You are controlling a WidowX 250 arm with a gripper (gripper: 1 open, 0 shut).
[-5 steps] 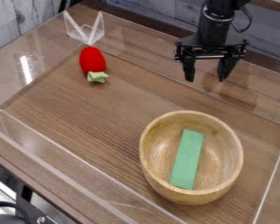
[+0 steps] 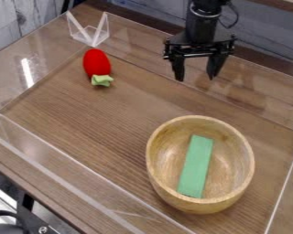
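Observation:
My black gripper [image 2: 197, 55] hangs over the back of the wooden table, right of centre, its two fingers apart with nothing seen between them. To its left on the table lie a red object [image 2: 95, 62] and a small pale-green piece [image 2: 103, 80] just below it. In the front right a large tan bowl [image 2: 164, 163] holds a long green block [image 2: 196, 166].
A white wire-like object [image 2: 91, 31] is at the back left. The middle and left front of the wooden table [image 2: 76, 137] are clear. A dark cable shows at the bottom left corner.
My gripper has moved slightly to the left over the last second. The objects on the table and the bowl have not moved.

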